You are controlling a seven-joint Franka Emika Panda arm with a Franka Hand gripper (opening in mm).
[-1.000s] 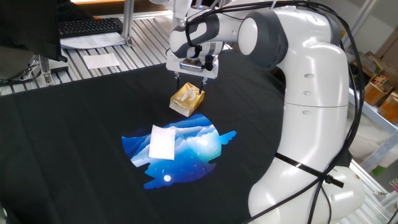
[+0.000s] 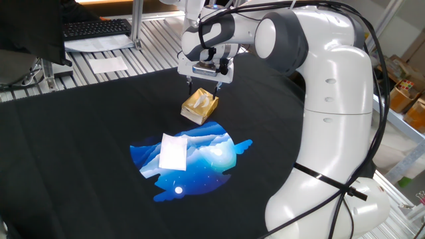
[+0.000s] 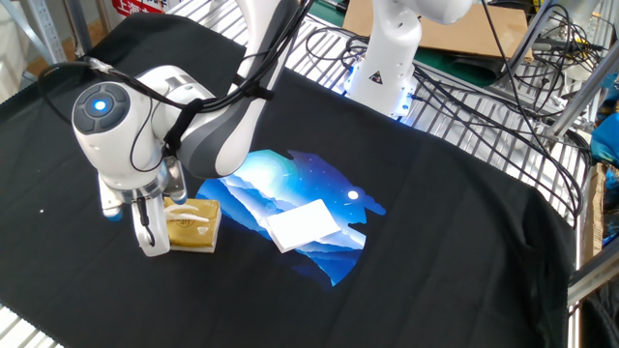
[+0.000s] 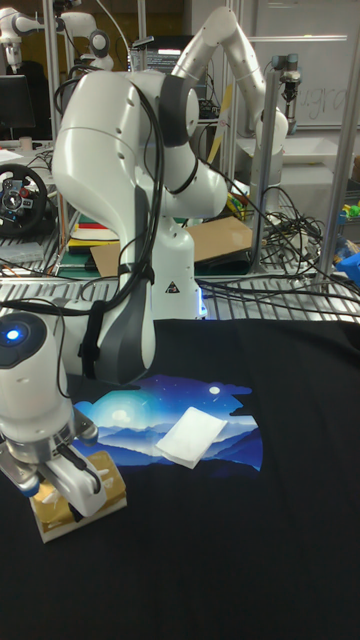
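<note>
A gold and white tissue pack (image 2: 200,106) lies on the black cloth, with white tissue showing at its top opening. My gripper (image 2: 203,91) points down at the pack's far end in exterior view 1, its two fingers spread wide apart. Whether either finger touches the pack cannot be made out. In exterior view 2 the hand covers the left side of the pack (image 3: 196,232). The third view has the hand over part of the pack (image 4: 103,512) at lower left. A white sheet or flat packet (image 2: 174,152) rests on a blue mountain-and-night-sky picture (image 2: 216,159).
Black cloth (image 2: 66,159) lies bare around the picture, with wide free room on its left in exterior view 1. A keyboard (image 2: 97,28) and loose paper (image 2: 108,64) lie on the slatted surface beyond. Cables hang along my arm (image 2: 339,99).
</note>
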